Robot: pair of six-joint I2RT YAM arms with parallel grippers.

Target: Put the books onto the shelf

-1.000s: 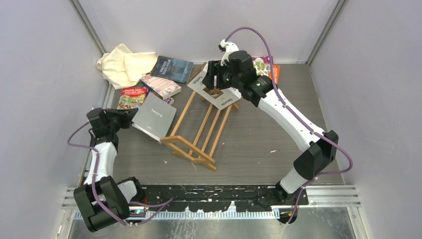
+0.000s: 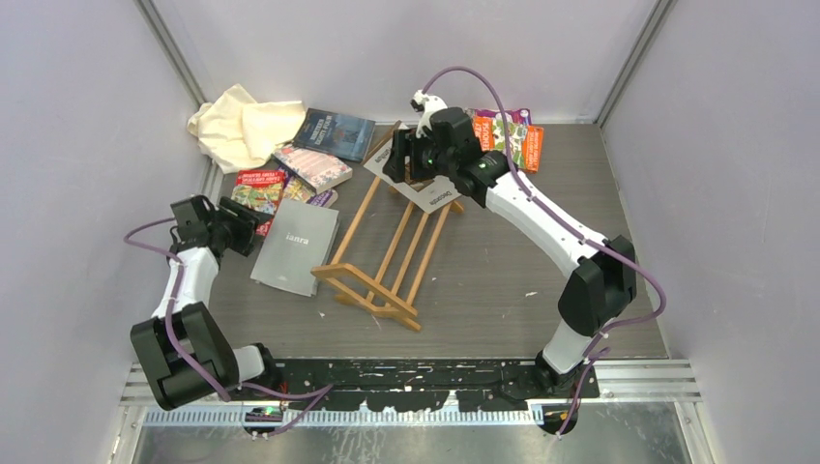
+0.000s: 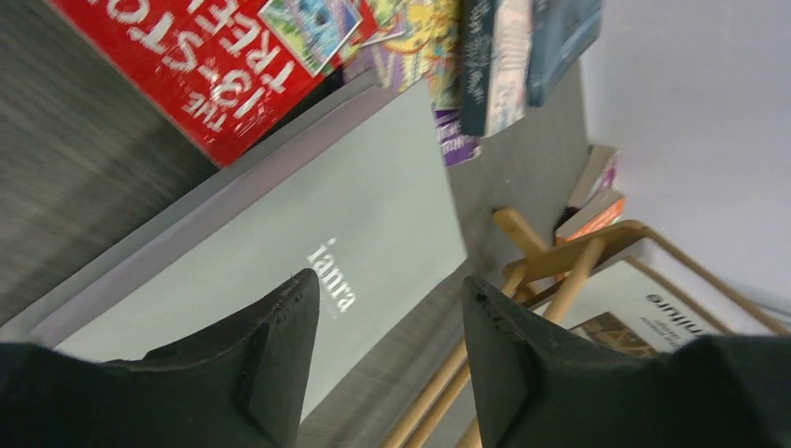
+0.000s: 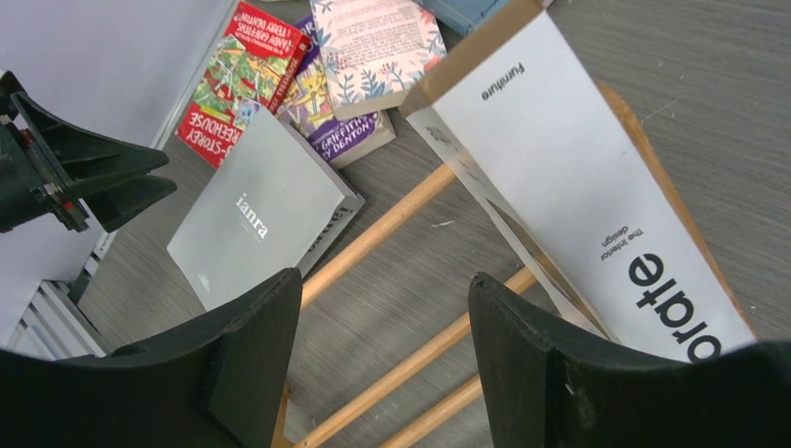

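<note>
A grey book (image 2: 298, 246) lettered "ianra" lies on the table, right of my left gripper (image 2: 257, 230), which stands open with nothing between its fingers. In the left wrist view the grey book's cover (image 3: 373, 205) spreads below those fingers. A white "Decorate" book (image 2: 440, 196) rests on the upper end of a wooden rack (image 2: 334, 272). Over its upper left part is my right gripper (image 2: 401, 157). The right wrist view shows its fingers (image 4: 252, 341) apart, nothing between them, with the white book's spine (image 4: 588, 187) ahead to the right.
A red book (image 2: 256, 193), a floral book (image 2: 314, 169), a purple-edged book (image 2: 298, 190) and a dark blue book (image 2: 334, 133) crowd the back left beside cream cloth (image 2: 247, 130). Orange books (image 2: 532, 147) lie at the back right. The table's right side is mostly clear.
The grey book, tilted at my left gripper a second ago, now lies flat and released. That gripper has backed away from the book. My right gripper shifted left over the white book.
</note>
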